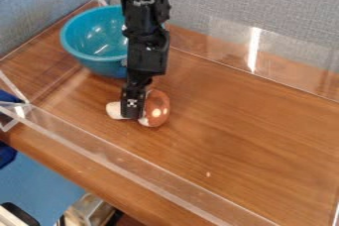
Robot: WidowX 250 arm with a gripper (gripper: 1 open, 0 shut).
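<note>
My black gripper (133, 107) is lowered over a toy mushroom with a brown, light-spotted cap (157, 109) and a pale stem (115, 111), lying on its side on the wooden surface. The fingers are open around or just over the mushroom near where stem meets cap; whether they touch it is unclear. A teal bowl (83, 34) sits behind, to the left of the arm.
Clear acrylic walls (255, 47) border the wooden surface (245, 141). Its right half is free. A dark blue item (7, 101) is at the far left edge, beyond the near wall.
</note>
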